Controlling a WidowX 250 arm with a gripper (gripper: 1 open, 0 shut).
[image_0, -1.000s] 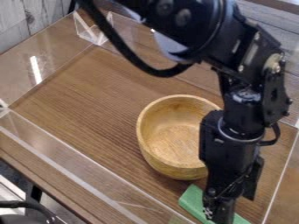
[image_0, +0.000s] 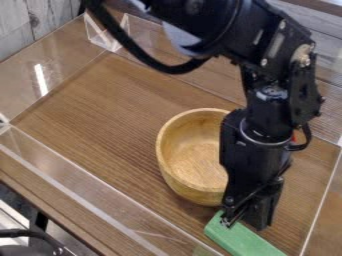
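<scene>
The black gripper (image_0: 251, 205) hangs at the right, its fingers pointing down just above a green rectangular block (image_0: 241, 237) at the bottom right. Whether the fingers hold anything is hard to tell; the block lies below them on the wooden surface. A tan bowl (image_0: 187, 150) stands left of the gripper, partly hidden behind it.
The wooden table (image_0: 94, 130) is clear at the left. A clear plastic object (image_0: 110, 30) stands at the back left. A small orange thing peeks out behind the gripper at the right.
The gripper has risen from over the green block, which shows more fully now.
</scene>
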